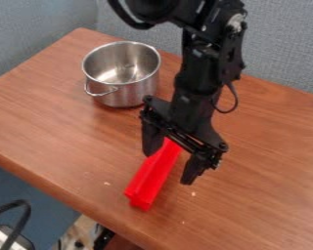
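Observation:
A red elongated bar (pixel 152 179) lies diagonally on the wooden table, its far end partly hidden under my gripper. My black gripper (pixel 172 156) hangs over that end with its fingers spread open on either side. Whether the fingers touch the bar is hard to tell from this angle.
A steel pot (pixel 121 70) with a wire handle stands at the back left. The wooden table (pixel 264 176) is clear to the right and at the left. Its front-left edge borders a dark floor with some cables.

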